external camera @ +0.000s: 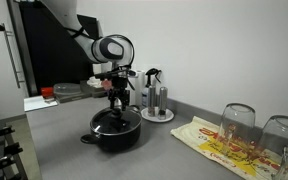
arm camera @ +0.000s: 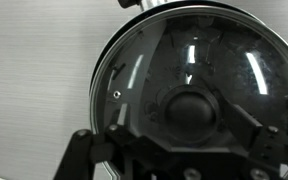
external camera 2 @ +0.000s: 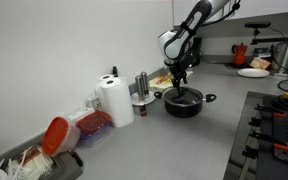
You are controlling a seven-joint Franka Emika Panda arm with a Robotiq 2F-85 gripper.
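A black pot [external camera: 114, 138] with a glass lid [arm camera: 144, 60] on top stands on the grey table. On the lid's middle is a round black knob [arm camera: 190, 112], showing between the open fingers in the wrist view. My gripper [external camera: 117, 104] points straight down just over the lid, its fingers apart at the knob's two sides. Whether the fingers touch the knob or the lid, I cannot tell. From the other side, the pot [external camera 2: 184, 108] shows with the gripper [external camera 2: 179, 88] above its lid.
Behind the pot, a white plate [external camera: 167, 117] carries shakers and bottles. Two upturned glass jars [external camera: 238, 122] stand at the right by a yellow patterned cloth [external camera: 199, 137]. A paper towel roll [external camera 2: 116, 102] stands near the wall. Table in front is clear.
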